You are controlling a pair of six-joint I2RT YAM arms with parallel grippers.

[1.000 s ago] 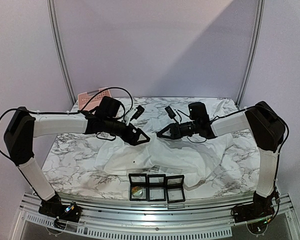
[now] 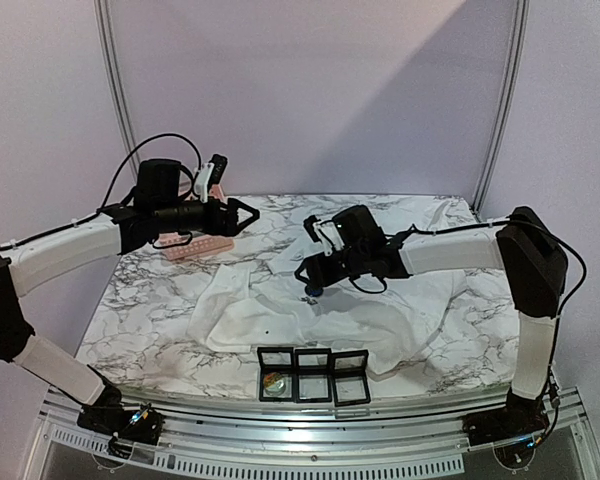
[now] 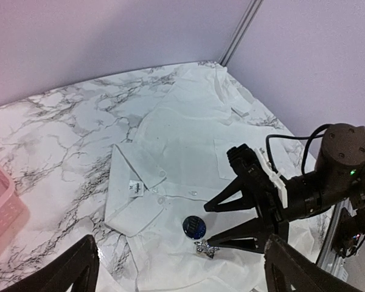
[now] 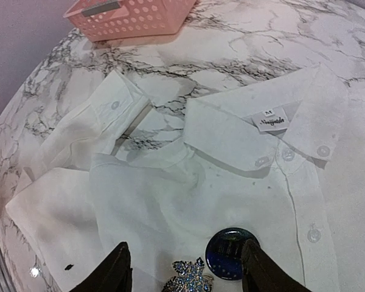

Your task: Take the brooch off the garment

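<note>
A white shirt (image 2: 250,325) with collar (image 4: 225,128) lies on the marble table. A dark blue round piece (image 3: 194,227) and a glittery brooch (image 4: 191,280) lie on its front; whether either is fastened cannot be told. My right gripper is low over the shirt, fingers apart around these pieces, one fingertip beside the glittery brooch. Nothing is visibly held. My left gripper (image 2: 245,218) is raised to the upper left of the shirt, open and empty.
A pink basket (image 4: 131,21) stands at the back left. Three small black-framed boxes (image 2: 313,388) sit at the front edge, the left one holding a small item. Bare table lies left and right of the shirt.
My left gripper has risen and moved back and left, away from the middle. My right gripper has shifted slightly left and down around the dark piece, and the shirt folds there have changed.
</note>
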